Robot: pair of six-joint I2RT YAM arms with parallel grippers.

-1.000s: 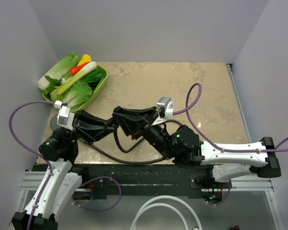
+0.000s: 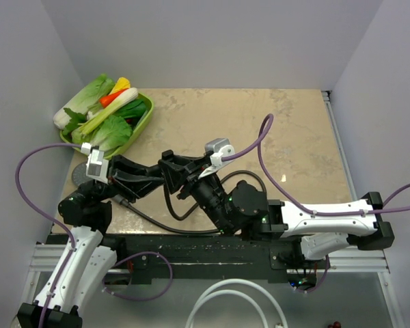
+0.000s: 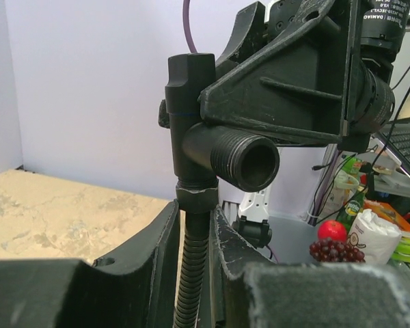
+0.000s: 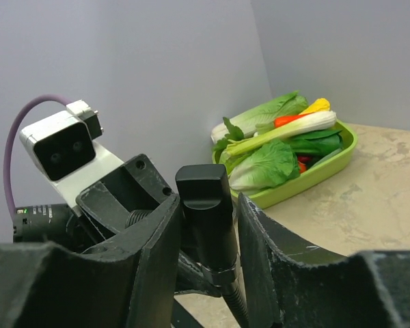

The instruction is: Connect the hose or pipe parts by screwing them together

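Note:
A black corrugated hose loops across the counter and rises to a black fitting with a threaded side port. My left gripper is shut on the hose end, just under the fitting's collar, in the left wrist view. My right gripper holds the fitting body from the side in the right wrist view, its fingers on either side of it. In the top view the two grippers meet above the counter's left middle, hiding much of the joint between hose and fitting.
A green basket of vegetables stands at the back left of the counter. The back and right of the counter are otherwise clear. White hoses lie below the front edge. Walls bound the left, back and right.
My right gripper and wrist have shifted slightly left in the top view and turned a little. My left arm has moved only slightly.

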